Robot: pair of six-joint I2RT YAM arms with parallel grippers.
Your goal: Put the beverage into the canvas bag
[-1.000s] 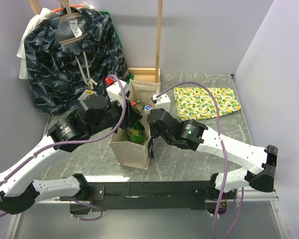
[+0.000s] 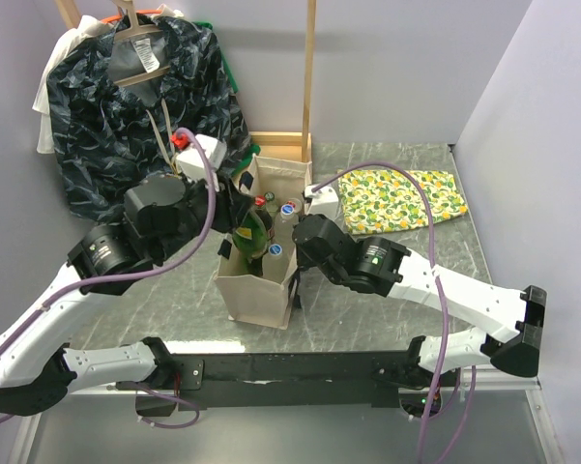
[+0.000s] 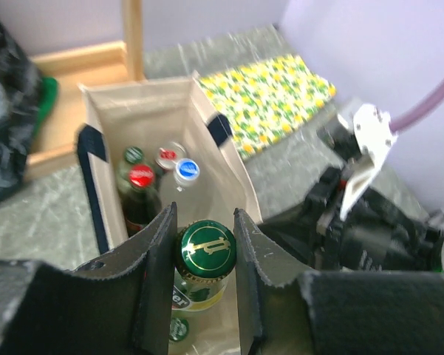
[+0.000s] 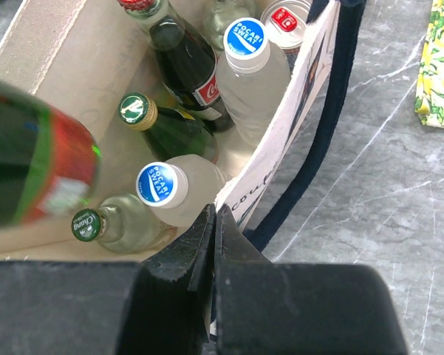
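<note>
In the top view the beige canvas bag [image 2: 256, 300] stands open on the counter with several drinks inside. A large green bottle [image 2: 252, 234] hangs tilted over the bag's left side. Its green cap [image 3: 205, 249] sits between the fingers of my left gripper, which is shut on the bottle's top. The bottle's lower part, blurred, enters the right wrist view at left. My right gripper is shut at the bag's right rim [image 4: 260, 159], whose edge runs in between its fingertips.
Inside the bag are a dark cola bottle [image 4: 179, 55], a small green bottle [image 4: 170, 133], clear bottles with blue caps [image 4: 156, 184] and a can [image 4: 284, 21]. A lemon-print cloth [image 2: 396, 200] lies at right. Patterned dark fabric [image 2: 87, 126] hangs at back left.
My left gripper has moved left, carrying the green bottle from over the bag's middle to its left side and exposing a blue-capped bottle. The right arm has barely moved.
</note>
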